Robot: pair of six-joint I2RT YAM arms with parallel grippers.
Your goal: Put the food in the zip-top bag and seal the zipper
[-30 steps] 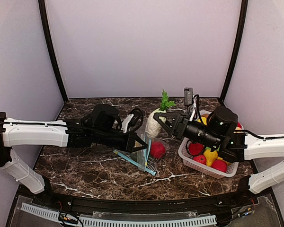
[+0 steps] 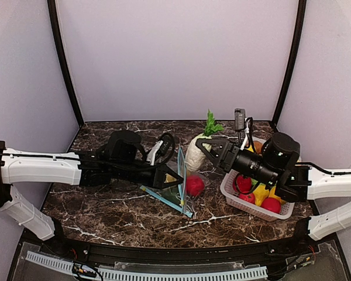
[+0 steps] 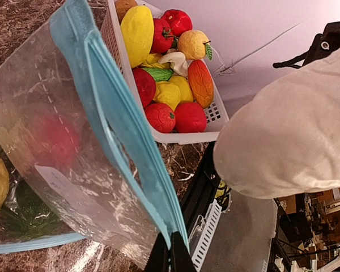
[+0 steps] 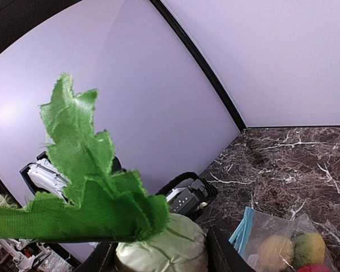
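A clear zip bag (image 3: 28,107) with a blue zipper edge (image 3: 122,130) has its rim pinched in my left gripper, which is shut. Behind the plastic show a blurred red item and a yellowish one; the right wrist view gives two rounded yellowish foods (image 4: 275,252) and a red one (image 4: 313,268) in the bag. My right gripper is shut around a white radish (image 2: 196,154) topped by green leaves (image 2: 211,124). In the top view the radish hangs just right of the zipper edge, close to the left gripper (image 2: 176,180).
On the right stands a pale basket (image 2: 245,206) full of toy fruit and vegetables, partly hidden beneath the right arm. A second blue strip (image 2: 167,202) of the bag lies on the dark marbled table (image 2: 134,225). The table's front is clear.
My right gripper has shifted slightly right with the radish. The bag's blue edge now shows taller in the top view, left of the radish. The left arm has barely moved.
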